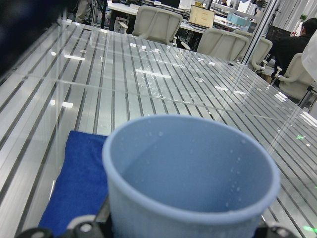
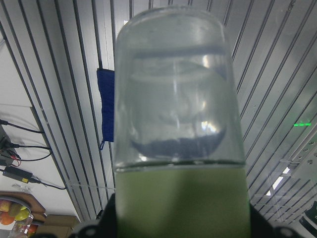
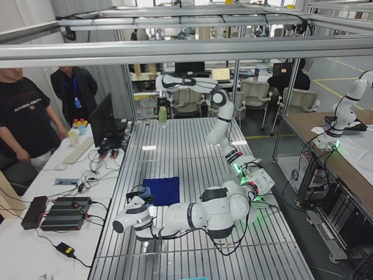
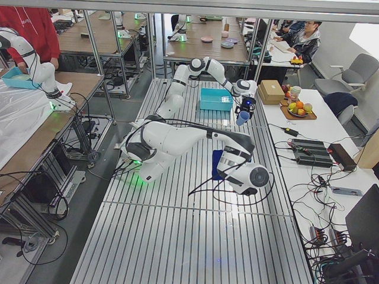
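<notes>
My left gripper (image 3: 141,196) is shut on a light blue cup (image 4: 241,118), whose open rim (image 1: 190,213) fills the bottom of the left wrist view. A dark blue cloth (image 3: 166,190) lies flat on the slatted metal table (image 3: 175,146) beside it. Farther back, my right gripper (image 3: 162,102) is raised, shut on a clear bottle with a solid green upper part (image 2: 181,198), upright in the camera left view (image 3: 162,115). In the right wrist view the bottle hides the middle of the table and part of the cloth.
A turquoise bin (image 4: 216,100) sits at one end of the table. Side desks hold a monitor (image 3: 102,122), power boxes (image 3: 64,216), cables and a fruit plate (image 4: 299,109). Two people stand beside the left desk. Much of the table surface is bare.
</notes>
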